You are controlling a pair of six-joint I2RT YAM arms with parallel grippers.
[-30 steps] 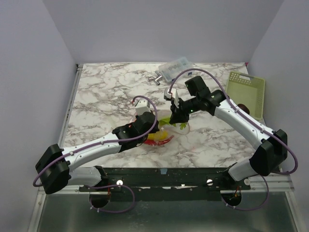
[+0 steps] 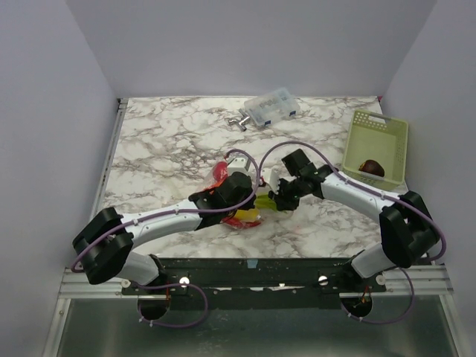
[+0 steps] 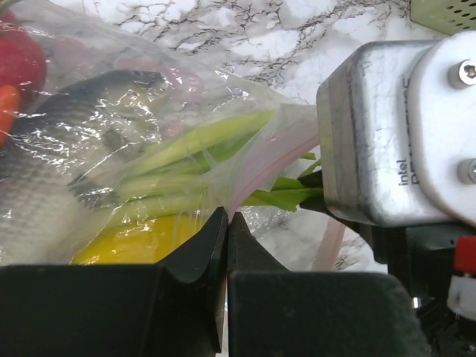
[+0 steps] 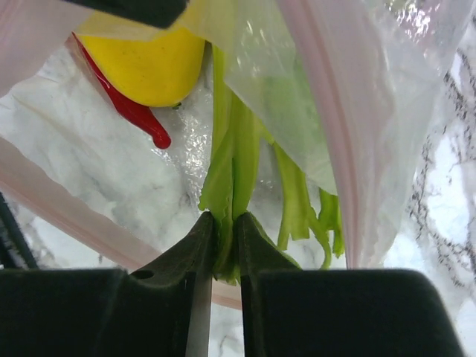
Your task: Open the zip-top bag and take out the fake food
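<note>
The clear zip top bag [image 3: 253, 97] lies open, its pinkish rim running into the tips of my left gripper, which is shut on that edge. Green leafy stalks [image 4: 236, 167] reach out of the mouth. At their ends, my right gripper has a finger on each side, narrowly spaced, with the leaf filling the gap. Inside the bag are a yellow pepper [image 4: 145, 67], a red chili [image 4: 134, 111], a grey fish [image 3: 97, 134] and a red item [image 3: 21, 63]. From above, both arms cover much of the bag.
A green basket [image 2: 405, 145] with a dark brown item [image 2: 372, 168] stands at the right. The clear plastic box [image 2: 271, 108] and small metal parts [image 2: 239, 120] lie at the back. Bare marble shows at left and front right.
The right gripper has come down and toward the front at the bag's mouth. My left gripper has shifted right. In the basket, the dark item stays put.
</note>
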